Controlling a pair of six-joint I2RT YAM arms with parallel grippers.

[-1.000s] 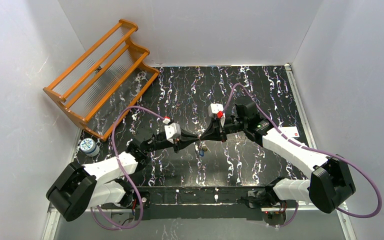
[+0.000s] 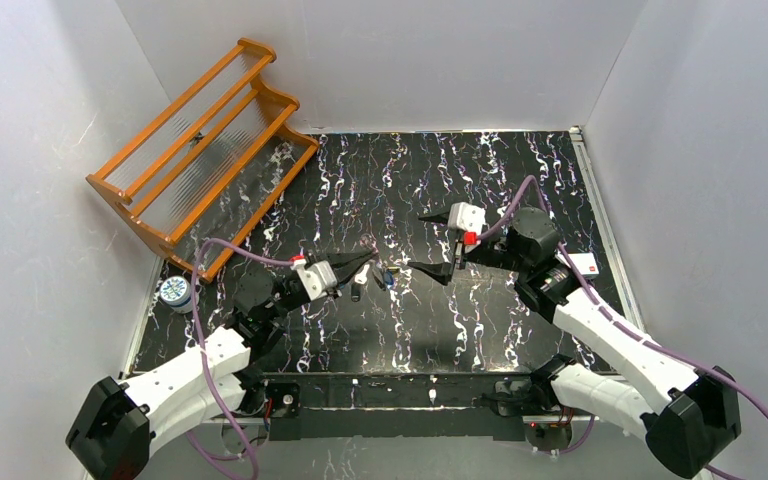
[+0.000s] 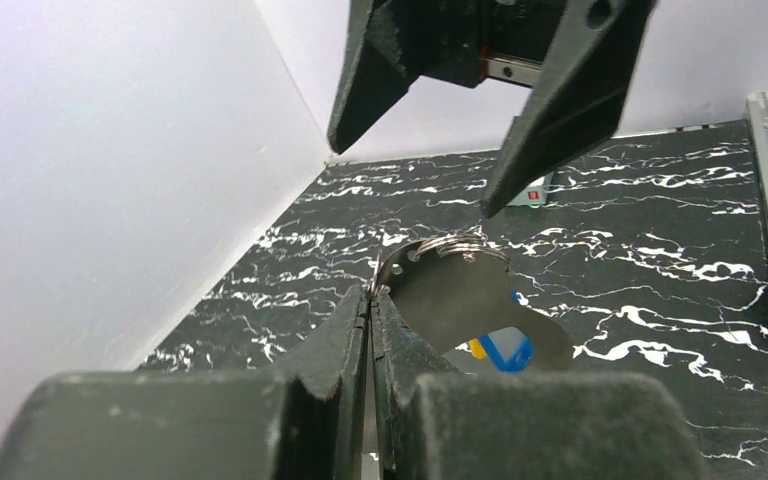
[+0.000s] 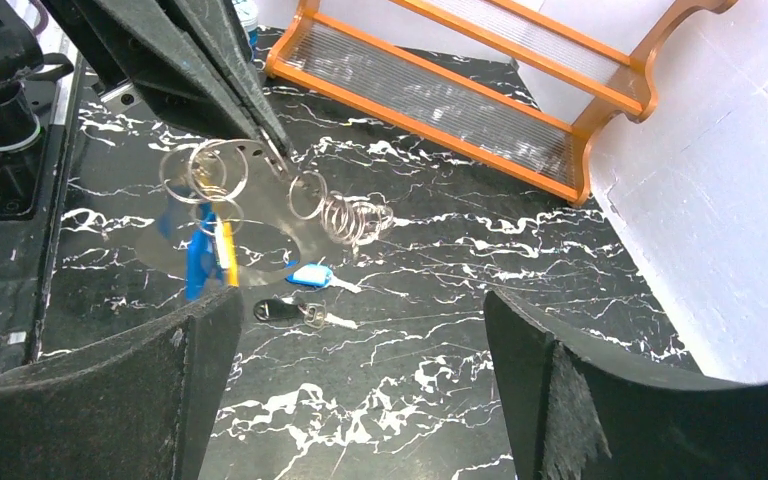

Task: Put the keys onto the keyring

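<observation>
My left gripper is shut on the thin wire of the keyring, whose silver coils [image 4: 355,218] spread around its fingertips. A blurred grey-brown flat piece [image 3: 440,295] hangs there with the rings. A blue and yellow key [image 4: 202,262] dangles among them; exactly how it is linked cannot be made out. Two loose keys rest on the table below: a blue-headed one [image 4: 312,276] and a black-headed one [image 4: 282,311]. To the right, my right gripper [image 2: 415,241] faces the keyring with its fingers wide apart and nothing between them.
An orange wooden rack [image 2: 210,150] leans at the back left, and a round tin [image 2: 176,291] stands by its front end. A white box [image 2: 585,265] sits near the right edge. Much of the dark marbled table [image 2: 440,165] is bare.
The right gripper has opened and drawn back to the right, away from the left one. My left gripper has shifted left and slightly toward the back with the keyring.
</observation>
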